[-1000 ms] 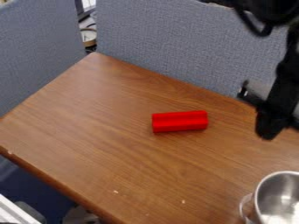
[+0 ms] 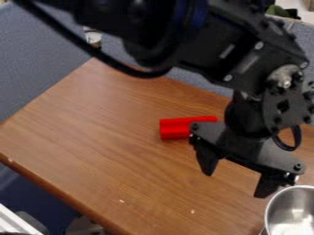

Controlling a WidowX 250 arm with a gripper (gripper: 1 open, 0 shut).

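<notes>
A red cylinder point(image 2: 179, 127) lies on its side on the wooden table, its right part partly behind my gripper point(image 2: 238, 177). The gripper hangs open just right of and in front of the cylinder, fingers pointing down, with nothing seen between them. A shiny metal container point(image 2: 291, 215) sits at the lower right, a little beyond the right finger.
The wooden table point(image 2: 86, 138) is bare on the left and front. Grey padded walls point(image 2: 37, 55) border it at the back. The arm's body and cables fill the upper middle and right of the view.
The arm and gripper have come from the right side leftward and lower in the picture, now partly covering the red cylinder. The cylinder and metal container look unmoved.
</notes>
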